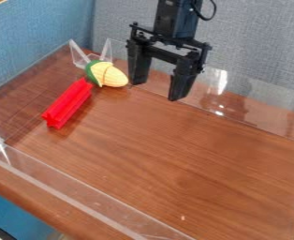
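My black gripper [160,71] hangs over the back of the wooden tray, its two fingers spread wide with nothing visible between them. Left of it lies a yellow toy corn [110,75] with a green husk. In front of the corn, on the left side, a long red object [67,103] lies at a slant on the wood.
Clear plastic walls edge the wooden surface [175,169]. Its middle and right are bare. A blue padded panel [24,37] stands at the back left, and a grey textured wall rises behind.
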